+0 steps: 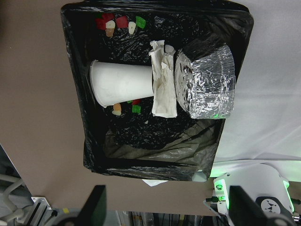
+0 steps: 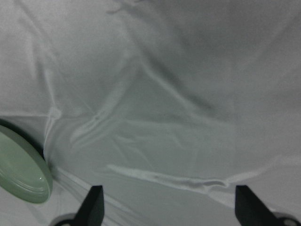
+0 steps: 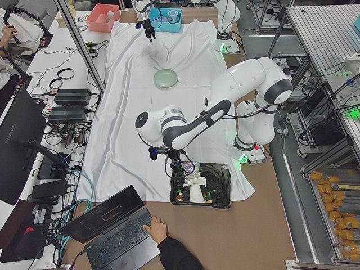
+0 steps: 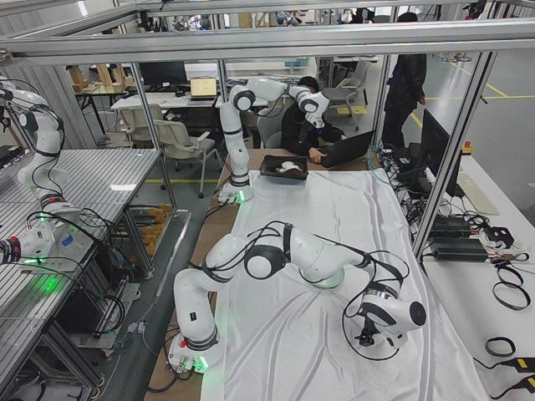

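A black-lined bin (image 1: 108, 160) holds a white paper cup (image 1: 117, 82), a crumpled strip of white paper (image 1: 163, 89), a crumpled foil piece (image 1: 207, 84) and several small coloured pieces. My left gripper (image 3: 175, 164) is above the bin, open, with nothing between its fingers in its wrist view. My right gripper (image 4: 368, 336) stands open over the white cloth at the other end of the table, empty; a green plate (image 2: 21, 169) shows at the lower left of its wrist view.
A laptop (image 3: 118, 236) with a person's hand on it sits beside the bin on the brown tabletop. A blue container (image 3: 169, 27) and pink bin (image 3: 103, 19) stand at the far end. The middle cloth is mostly clear.
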